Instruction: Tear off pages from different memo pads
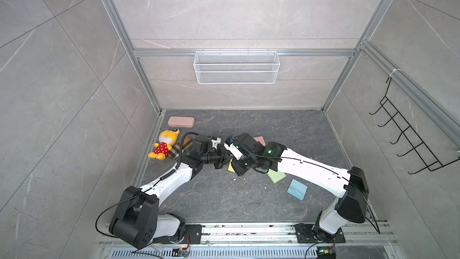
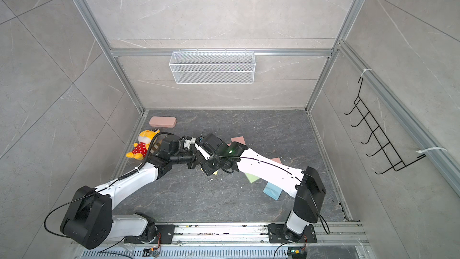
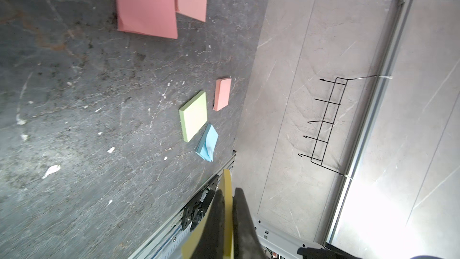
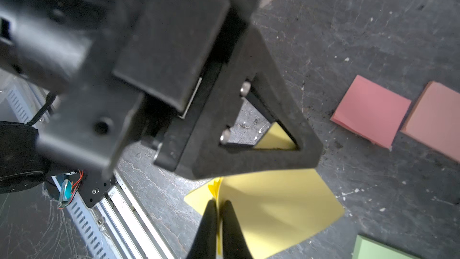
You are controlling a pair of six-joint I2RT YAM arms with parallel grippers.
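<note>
In the middle, both grippers meet over yellow memo paper. My left gripper is shut, with thin yellow paper between its fingers in the left wrist view. My right gripper has its fingertips close around a raised edge of the yellow paper; whether they grip it is unclear. On the table lie dark pink and light pink pads, a smaller pink pad, a green pad and a blue pad with a lifted sheet.
A toy and pink case lie at the back left. A white wire basket hangs on the back wall, a black hook rack on the right. The table front is clear apart from small scraps.
</note>
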